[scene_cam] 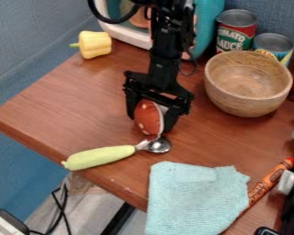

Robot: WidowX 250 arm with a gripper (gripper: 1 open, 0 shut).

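The black gripper (156, 103) points down at the middle of the wooden table (63, 115), around a red and white oval object (149, 117) that is held upright between its fingers. Just below it lies a metal spoon or scoop (156, 145) with a pale yellow-green handle (98, 157), reaching toward the near left edge. Whether the red object touches the table cannot be told.
A wooden bowl (248, 83) sits right, with cans (235, 30) behind it. A toy appliance (128, 29) and yellow piece (92, 43) are at the back. A light blue cloth (193, 202) lies in front. The left of the table is clear between the yellow piece and the spoon's handle.
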